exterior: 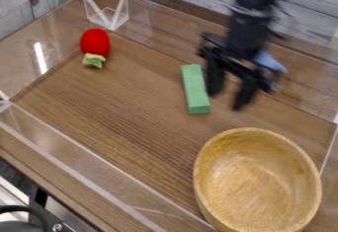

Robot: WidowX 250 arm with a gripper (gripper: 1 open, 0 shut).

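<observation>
My gripper (235,73) hangs over the upper right of the wooden table, dark and motion-blurred, its fingers reaching down just right of a green block (196,88); whether they touch it I cannot tell. The detail of the fingers is too blurred to read. A red object (94,41) lies at the upper left beside a small pale green piece (94,66). A large yellow bowl (256,142) sits at the lower right.
A blue object (271,60) is partly visible behind the gripper at the right. A clear, V-shaped plastic piece (106,9) is at the upper left. The table's lower left is clear.
</observation>
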